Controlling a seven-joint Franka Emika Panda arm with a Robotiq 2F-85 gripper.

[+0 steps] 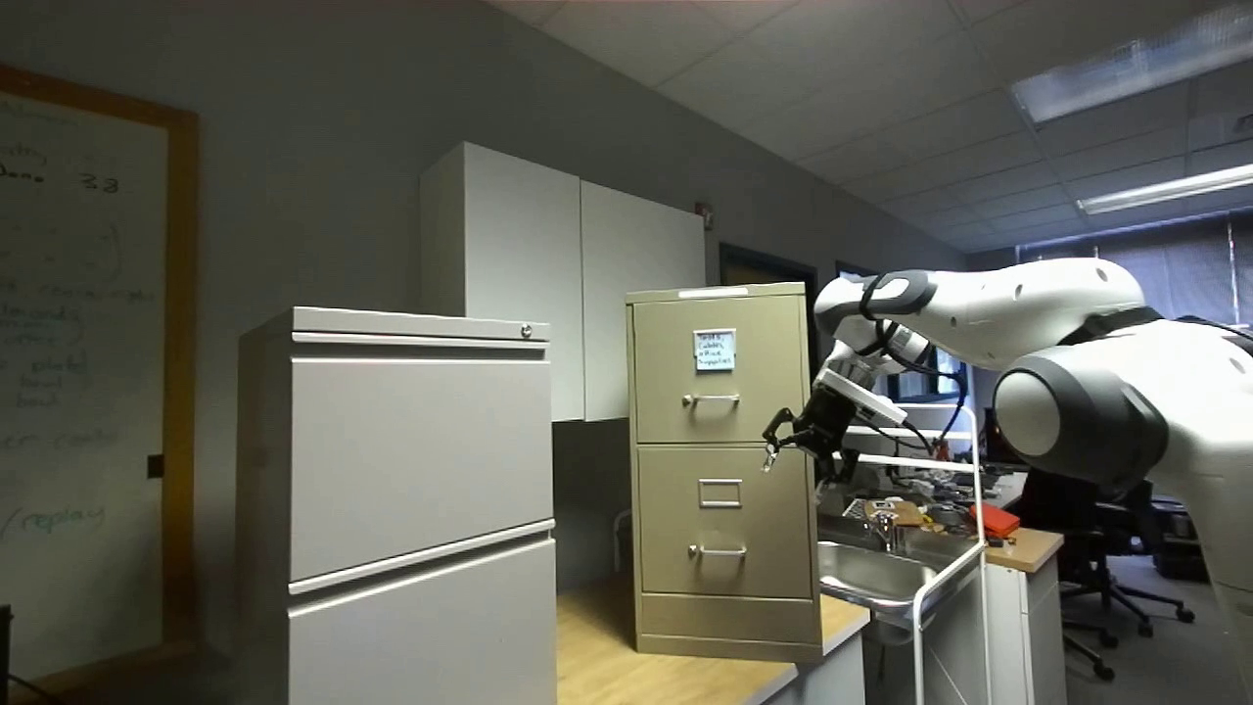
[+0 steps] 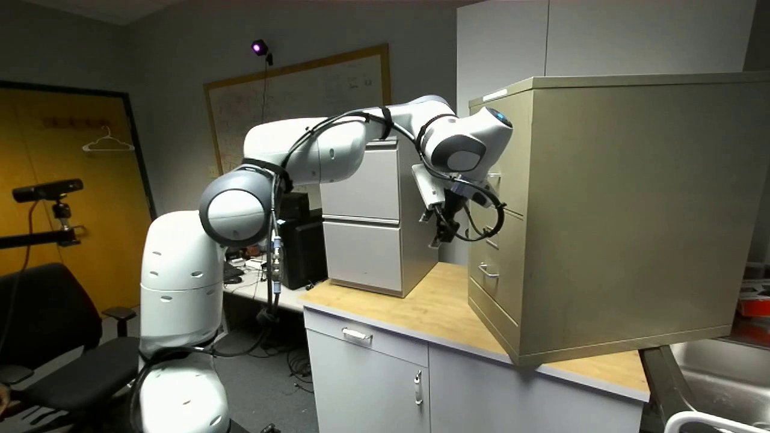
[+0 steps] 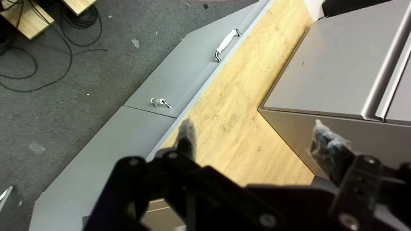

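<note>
A tan two-drawer filing cabinet stands on the wooden counter, both drawers closed, with a metal pull on each. Opposite it is a light grey two-drawer cabinet, also closed. My gripper is open and empty, hanging in the air between the two cabinets near the tan one's front; exterior view 2 shows the gripper with the grey cabinet behind it. Seen from the wrist, the fingers are spread wide above the bare counter, and the grey cabinet lies to the right.
The wooden counter is clear between the cabinets. Below it are grey cupboards with white handles. A sink and a white rail lie beside the tan cabinet. White wall cupboards hang behind.
</note>
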